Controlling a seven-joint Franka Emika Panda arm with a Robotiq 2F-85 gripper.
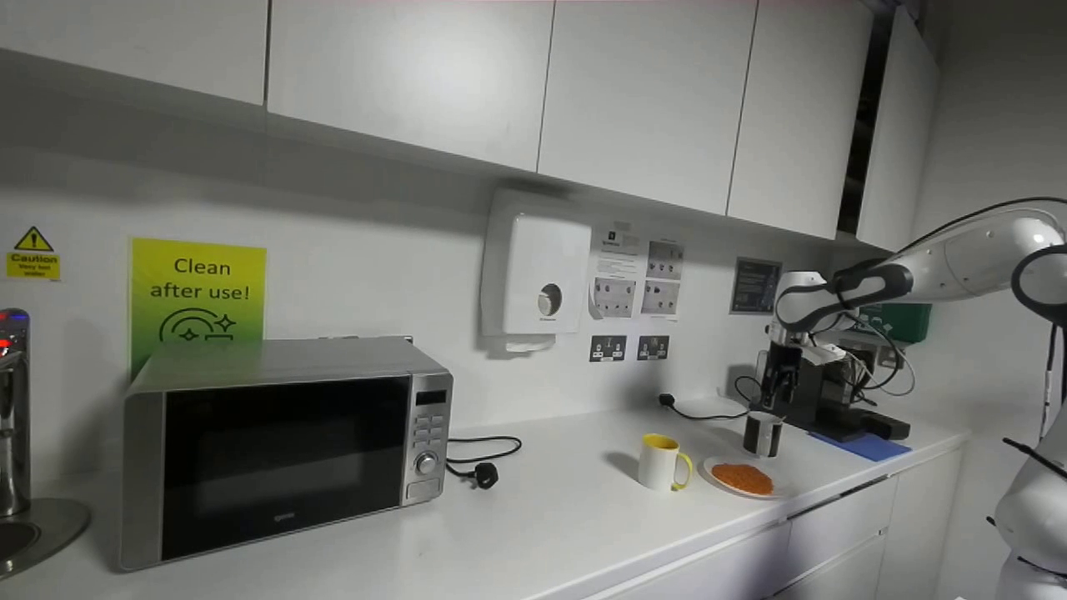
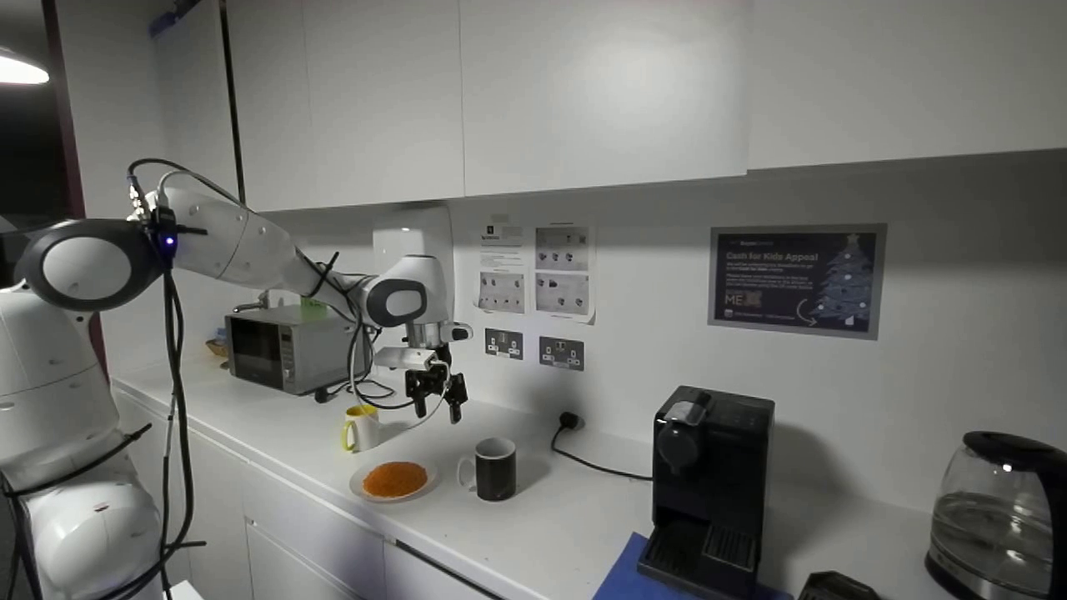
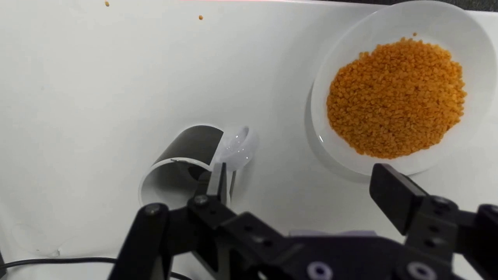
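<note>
A black and white mug [image 2: 496, 470] stands upright on the counter, its handle towards the plate. Above and a little behind this mug hangs my gripper [image 2: 437, 412], open, with empty space between its fingers. From the wrist, the mug [image 3: 193, 144] is seen partly covered by one finger [image 3: 217, 182]; the other finger [image 3: 397, 196] is over bare counter near the plate's edge. A white plate [image 3: 327, 140] holds a heap of orange grains [image 3: 397, 98]. The white mug with a yellow inside and handle [image 1: 658, 466] stands on the plate's other side.
A black coffee machine [image 2: 710, 480] sits on a blue mat [image 2: 622, 575], with a glass kettle [image 2: 985, 520] beyond. A black cable [image 2: 605, 466] runs along the wall side. The microwave [image 1: 285, 450] is at the far end, with clear counter before the white-and-yellow mug.
</note>
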